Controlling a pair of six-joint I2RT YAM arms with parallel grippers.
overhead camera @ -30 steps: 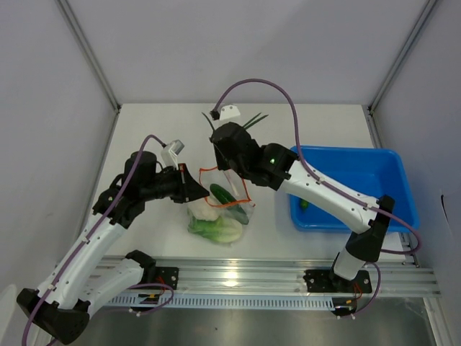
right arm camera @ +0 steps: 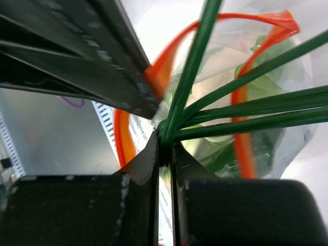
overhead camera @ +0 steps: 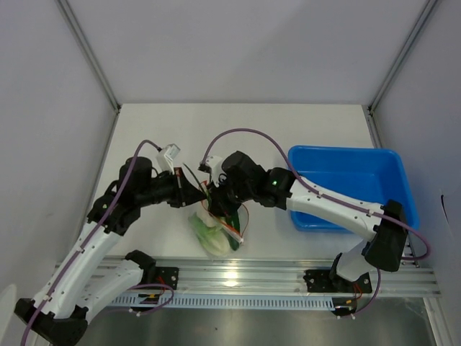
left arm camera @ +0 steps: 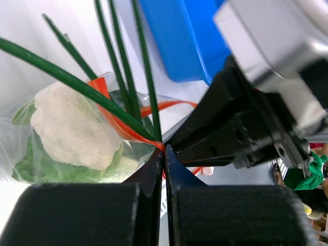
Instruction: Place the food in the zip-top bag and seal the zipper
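Note:
The zip bag (overhead camera: 216,234) with its orange zipper stands on the white table, holding cauliflower (left arm camera: 72,128), leafy greens (left arm camera: 38,161) and a cucumber. My right gripper is shut on green onions (right arm camera: 277,123) at the bag's mouth, their long stalks sticking out. My left gripper is shut beside it at the orange zipper edge; whether bag film lies between its fingertips is hard to tell.
A blue bin (overhead camera: 346,173) stands at the right. The table is clear behind and left of the bag. The two arms are very close over the bag.
My right gripper has come down and toward the front-left with the green onions, into the bag's mouth. The left arm has barely moved. The bag's opening has shifted.

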